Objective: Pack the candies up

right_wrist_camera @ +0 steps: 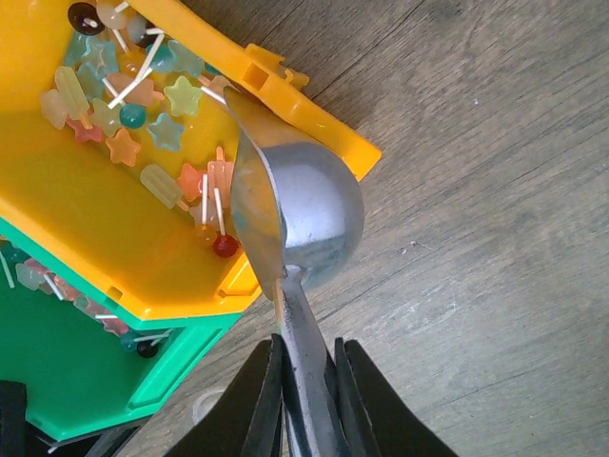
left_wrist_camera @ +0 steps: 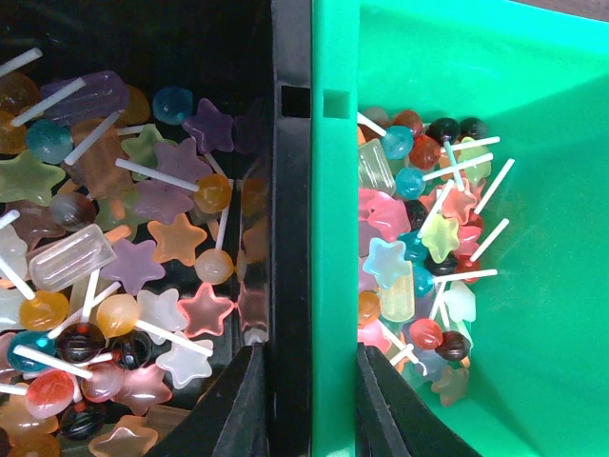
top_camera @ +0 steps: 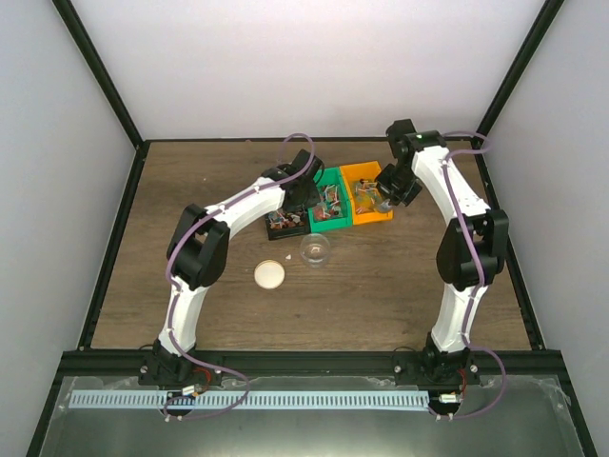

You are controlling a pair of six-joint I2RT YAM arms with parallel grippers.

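Observation:
My left gripper is shut on the adjoining walls of the black bin [left_wrist_camera: 291, 200] and the green bin [left_wrist_camera: 336, 238], one finger on each side. Star, popsicle and lollipop-shaped candies [left_wrist_camera: 176, 238] lie in both. The right gripper is shut on the handle of a metal scoop [right_wrist_camera: 324, 209]. In the right wrist view, the scoop's bowl lies across the end wall of the orange bin [right_wrist_camera: 143, 286], its rounded back toward the bare table. Candies [right_wrist_camera: 124, 90] are in that bin. What the bowl holds is hidden.
A clear round jar [top_camera: 315, 250] stands in front of the green bin. Left of it lies a pale round lid [top_camera: 269, 275], with a small light piece [top_camera: 288, 256] between them. The front and right of the wooden table [top_camera: 381, 295] are clear.

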